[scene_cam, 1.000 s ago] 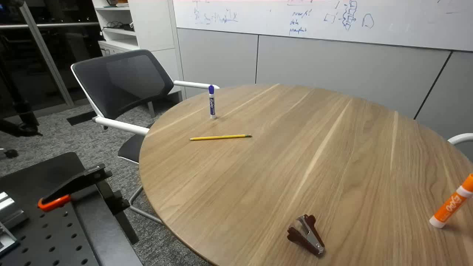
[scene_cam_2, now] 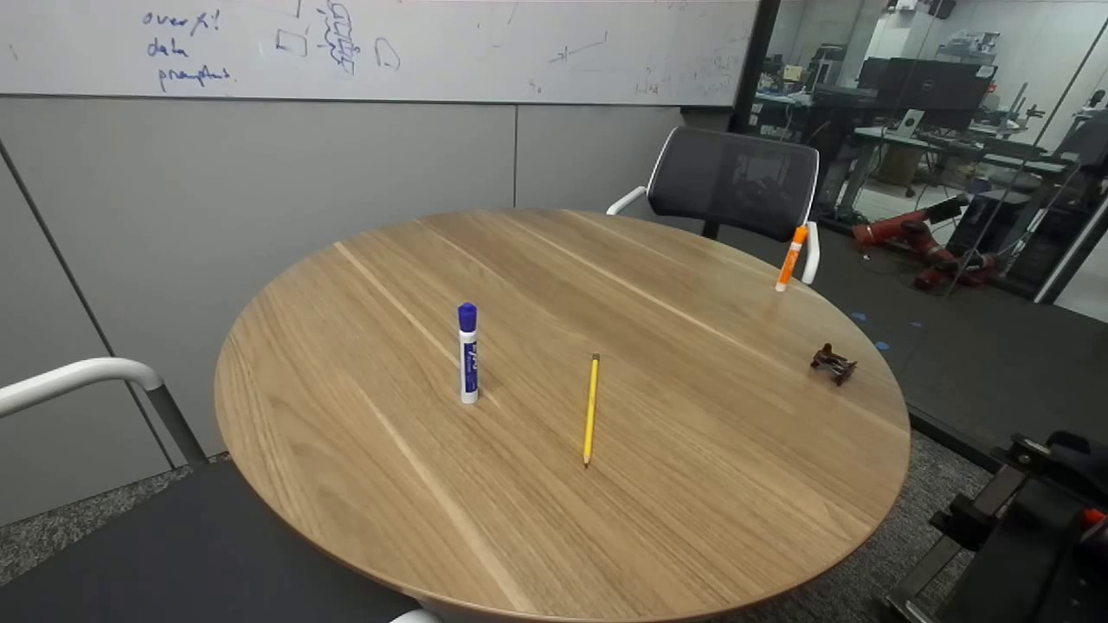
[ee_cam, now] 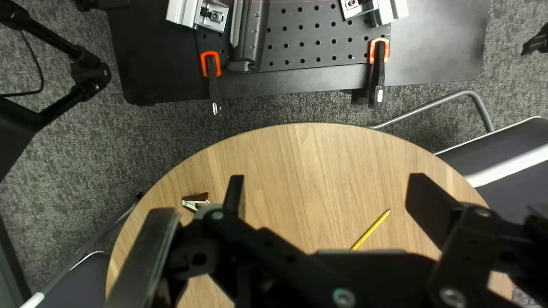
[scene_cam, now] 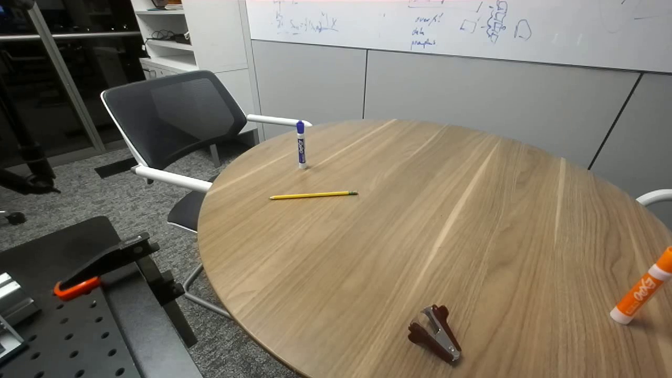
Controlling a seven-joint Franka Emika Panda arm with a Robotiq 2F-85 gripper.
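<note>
A blue-capped marker [scene_cam: 301, 146] stands upright on the round wooden table [scene_cam_2: 343, 301]. The yellow pencil [scene_cam_2: 591, 410] lies flat nearby. An orange marker [scene_cam_2: 791, 259] stands close to the table's edge, and the brown staple remover [scene_cam: 436, 334] rests in the same part of the table. From above, in the wrist view, my gripper is open and empty over the table. Between and below its fingers the pencil [ee_cam: 370, 229] partly shows, while the staple remover [ee_cam: 195, 202] is at the left. Both markers are hidden there.
A black cart [ee_cam: 431, 46] with orange-handled clamps stands beside the table, separated by a strip of carpet. Chairs [scene_cam: 173, 113] surround the table. Much of the tabletop between the pencil and the staple remover is bare.
</note>
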